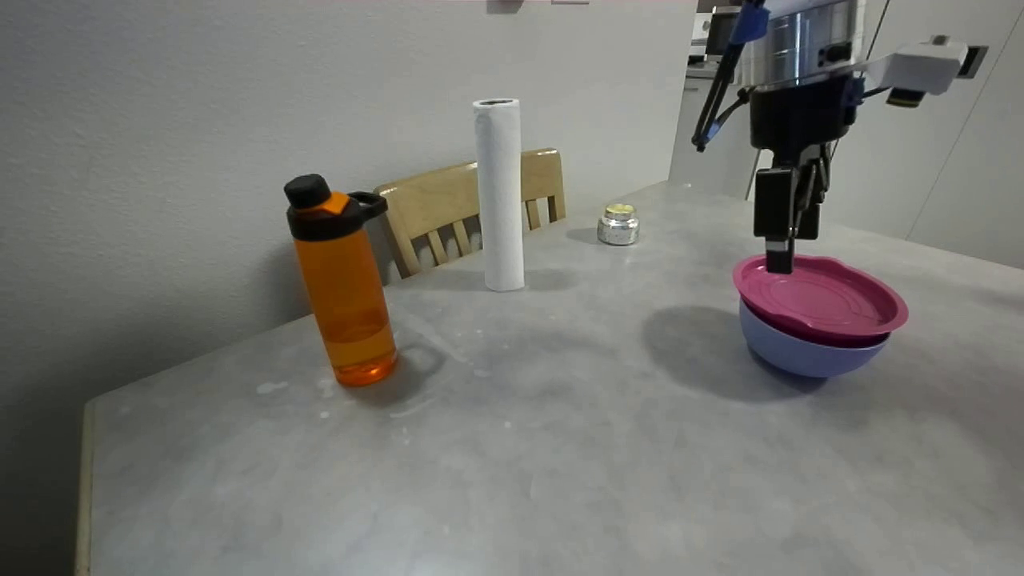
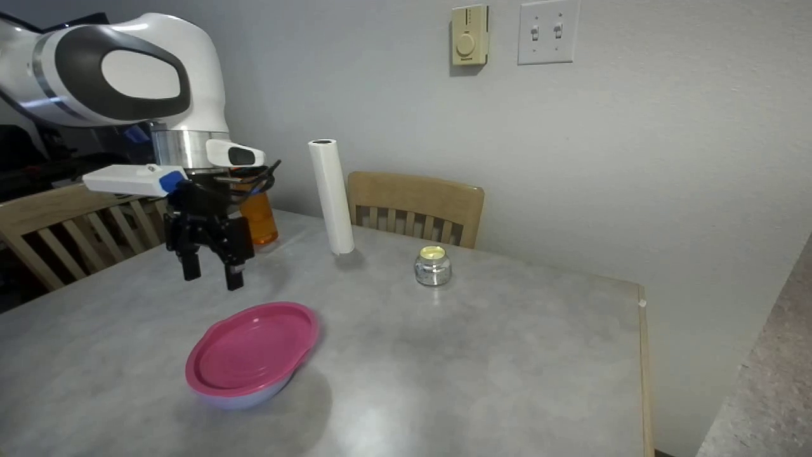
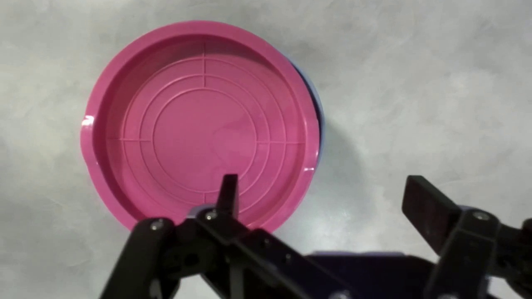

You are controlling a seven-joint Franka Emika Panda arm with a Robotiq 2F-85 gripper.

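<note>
A round pink lid (image 1: 826, 296) rests on top of a light purple bowl (image 1: 809, 354), which stands on the table. In the wrist view the lid (image 3: 204, 134) faces up and sits slightly off centre, so a sliver of the bowl (image 3: 319, 107) shows along its right side. My gripper (image 2: 213, 279) hangs above the table beside the lid, its fingers spread apart. From the wrist, the open gripper has one finger over the lid's near edge and the other over bare table. Nothing is between them. The bowl's inside is hidden.
An orange bottle (image 1: 346, 298) stands at the table's left in exterior view 1. Behind are a white paper roll (image 1: 499, 197), upright, and a small silver jar (image 1: 618, 226). A wooden chair (image 2: 415, 205) is at the wall side. The table's middle is clear.
</note>
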